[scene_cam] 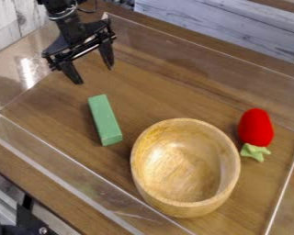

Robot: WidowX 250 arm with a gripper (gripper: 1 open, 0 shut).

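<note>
The black gripper [91, 66] is at the upper left, above and behind a green rectangular block [106, 119], its fingers spread open with nothing between them. The block lies flat on the wooden surface. Right of it stands an empty wooden bowl [184, 165]. A red strawberry-like object [256, 128] with pale green leaves lies at the right, behind and right of the bowl.
The wooden table [175, 73] has a clear middle and back. Clear raised edging runs along its sides. A light plank wall stands behind it.
</note>
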